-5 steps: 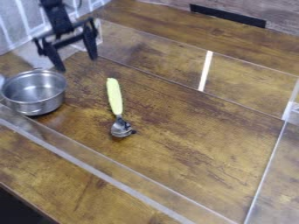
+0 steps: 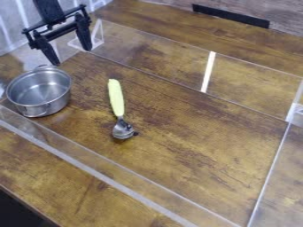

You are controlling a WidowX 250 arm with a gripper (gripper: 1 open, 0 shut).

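My black gripper (image 2: 69,51) is at the upper left, its two fingers spread apart with nothing between them, above and behind a steel pot (image 2: 39,91). The pot stands on the wooden table near the left edge. Right of it lies a tool with a pale yellow handle (image 2: 116,96) and a rounded metal head (image 2: 123,130), pointing toward the front.
Clear plastic walls surround the wooden table surface (image 2: 207,146), with a white strip (image 2: 208,73) at the back. The middle and right of the table are clear. A dark slotted bar (image 2: 231,16) lies at the far back.
My gripper has moved over the last second, ending slightly higher and further left than a second ago. The pot has shifted slightly to the right; the yellow-handled tool looks unmoved.
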